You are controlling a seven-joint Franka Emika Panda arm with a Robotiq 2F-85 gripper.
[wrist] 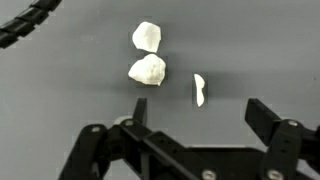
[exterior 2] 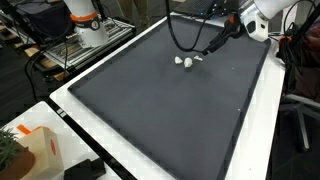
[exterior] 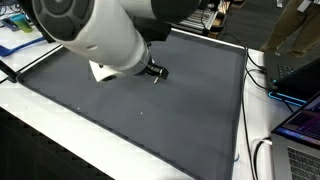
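Two chunky white pieces, a far one (wrist: 147,37) and a nearer one (wrist: 149,69), lie almost touching on the dark mat in the wrist view. To their right is a thin white sliver (wrist: 200,90), apart from both. My gripper is open above the mat, its fingers (wrist: 139,111) wide apart, and the sliver shows just beyond the gap between them. In exterior view 2 the white pieces (exterior 2: 188,63) lie close by the gripper (exterior 2: 204,50). The arm hides most of them in exterior view 1.
Bare dark mat (exterior 2: 150,110) spreads widely around the pieces. A black cable (exterior 2: 171,30) loops down beside the arm. At the right in exterior view 1 stand laptops (exterior: 296,150); a potted plant (exterior 2: 14,157) is at the near left in exterior view 2.
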